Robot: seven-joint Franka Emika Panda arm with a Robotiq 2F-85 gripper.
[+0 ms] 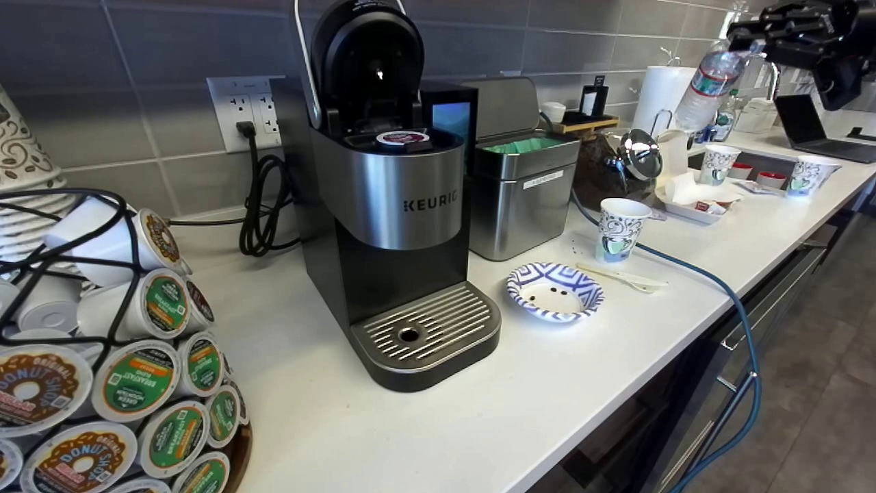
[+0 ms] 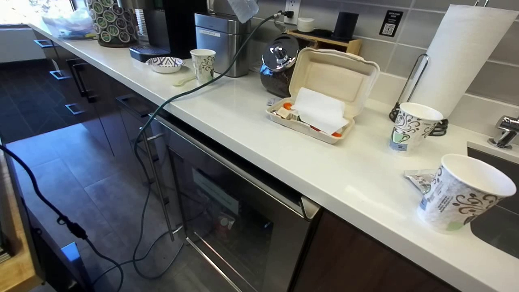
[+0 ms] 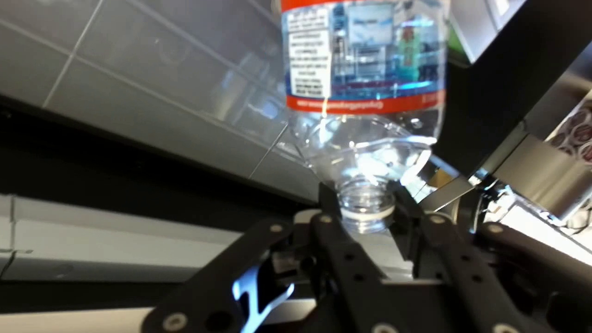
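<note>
High over the counter in exterior view 1, my gripper (image 1: 745,34) is shut on the neck of a clear plastic bottle (image 1: 707,92) with a red and blue label. The bottle hangs tilted, its base low and toward the left, with air between it and the counter. Black fingers (image 3: 328,200) press on both sides of the neck in the wrist view, and the bottle's label (image 3: 366,61) faces the camera; no cap shows. Only the bottle's lower end (image 2: 243,7) enters exterior view 2, at the top edge; the gripper is out of that view.
An open coffee maker (image 1: 394,189) has a pod on top. Beside it stand a steel bin (image 1: 525,205), a patterned bowl (image 1: 555,292) and a paper cup (image 1: 620,230). An open takeout box (image 2: 311,119), paper towels (image 2: 460,53) and two cups near the sink (image 2: 501,228) occupy the counter.
</note>
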